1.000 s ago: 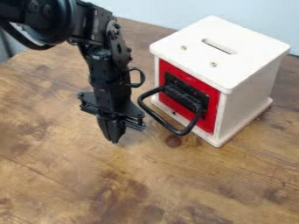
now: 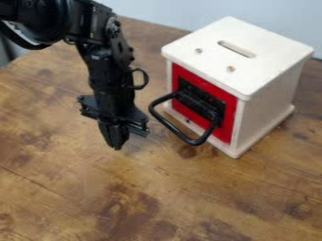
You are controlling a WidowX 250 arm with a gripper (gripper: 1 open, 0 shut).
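My black gripper (image 2: 116, 141) points down at the wooden table, shut, with nothing visible between its fingers. It stands to the left of a white wooden box (image 2: 268, 79) with a red front panel (image 2: 223, 131). A black loop handle (image 2: 193, 139) sticks out from that panel toward the gripper, apart from the fingertips.
The bare table (image 2: 101, 202) is clear in front of the arm and the box. A slot and screws show on the box's top. A pale wall stands behind.
The gripper has shifted slightly left over the last second, away from the box. The box and its handle look unchanged.
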